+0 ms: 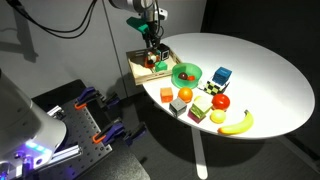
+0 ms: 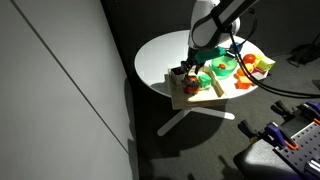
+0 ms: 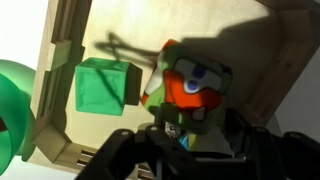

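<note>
A small toy (image 3: 185, 85) with red, green and white patches and a blue spot lies in a shallow wooden tray (image 3: 52, 62). To its left in the wrist view sits a green cube (image 3: 101, 86). My gripper is low over the tray at the toy, its dark fingers apart on either side of the toy's near end. Contact between fingers and toy is too dark to judge. From outside, the gripper (image 1: 151, 51) shows above the tray's interior, and exterior view 2 has the gripper (image 2: 189, 76) just over the toy's red part (image 2: 191, 87).
Beside the tray stands a green bowl (image 1: 186, 76) with red items inside. Farther along the white table are an orange cube (image 1: 166, 95), a grey cube (image 1: 177, 107), a blue block (image 1: 222, 75) and a banana (image 1: 237, 124). The table's far right is clear.
</note>
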